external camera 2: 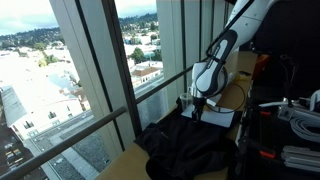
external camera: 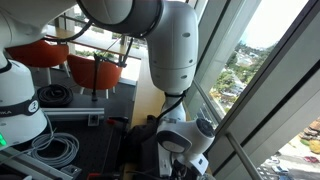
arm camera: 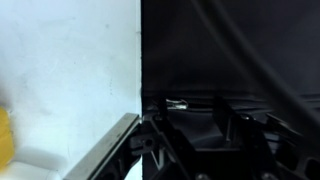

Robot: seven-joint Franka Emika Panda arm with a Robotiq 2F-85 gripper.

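Observation:
In the wrist view, my gripper points at a black fabric item (arm camera: 235, 55), with a gap between its two dark fingertips. A small shiny metal piece (arm camera: 177, 103), perhaps a zipper pull, lies on a seam near the left fingertip. Whether the fingers touch it cannot be told. The black fabric (external camera 2: 185, 147) lies rumpled on the table in exterior view 2, and my arm (external camera 2: 211, 78) reaches down at its far edge. The fingertips are too small and dark to make out in the exterior views.
A white sheet (arm camera: 70, 70) lies beside the fabric, with a yellow object (arm camera: 5, 138) at the left edge. Window glass (external camera 2: 60, 80) runs alongside the table. Coiled cable (external camera: 55, 150) sits by the robot's base. A dark curved strip crosses the wrist view.

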